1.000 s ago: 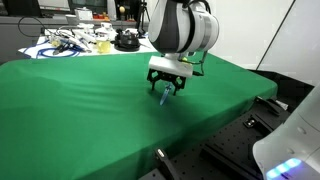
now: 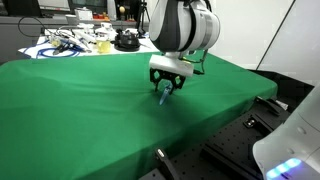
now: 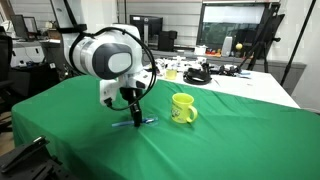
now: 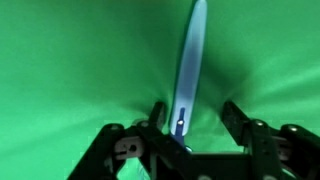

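A slim blue-grey stick-like object (image 4: 187, 70), possibly a pen or utensil handle, lies on the green table. In the wrist view it runs lengthwise between my gripper's two dark fingertips, with clear gaps on both sides. My gripper is part open, right down at the table over the object. Exterior view 2 shows the gripper (image 3: 136, 115) low above the object (image 3: 125, 123), with an end sticking out on either side. In exterior view 1 the object (image 2: 165, 97) shows just below the fingers.
A yellow mug (image 3: 183, 108) stands close by on the table in exterior view 2. Cables (image 2: 62, 42) and a dark device (image 2: 127, 40) lie at the far edge. Much of the green table (image 2: 70, 110) is bare.
The fingers sit slightly closer together around the object than before. Arm and object have hardly moved.
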